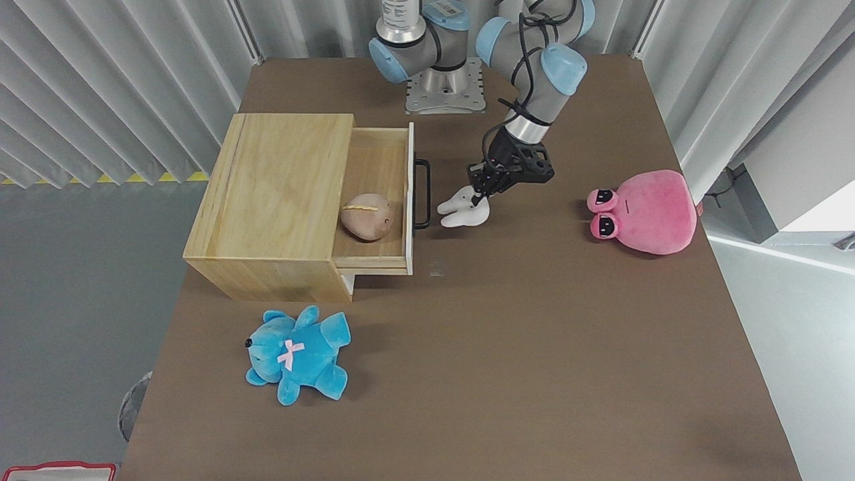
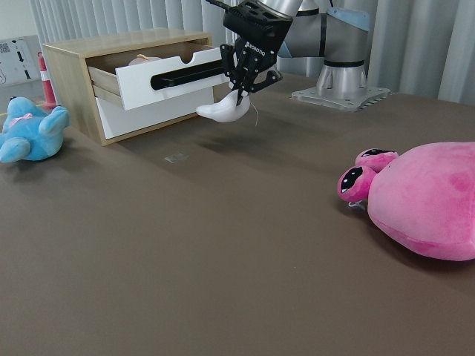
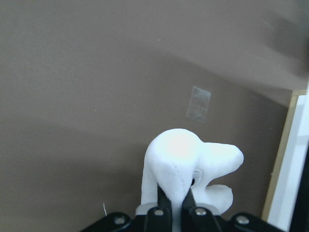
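My gripper (image 1: pixel 478 192) is shut on a white plush toy (image 1: pixel 460 210), just right of the drawer's black handle in the front view. In the left view the gripper (image 2: pixel 241 85) holds the toy (image 2: pixel 220 109) low beside the drawer front. In the wrist view the fingertips of my gripper pinch the toy (image 3: pixel 217 159) from either side. The wooden cabinet (image 1: pixel 272 184) has its upper drawer (image 2: pixel 135 87) pulled out, with a brown round plush (image 1: pixel 366 218) inside.
A blue bear plush (image 1: pixel 308 361) lies in front of the cabinet. A pink plush (image 1: pixel 649 212) lies at the table's right side. The middle and front right of the table (image 1: pixel 561 361) are clear.
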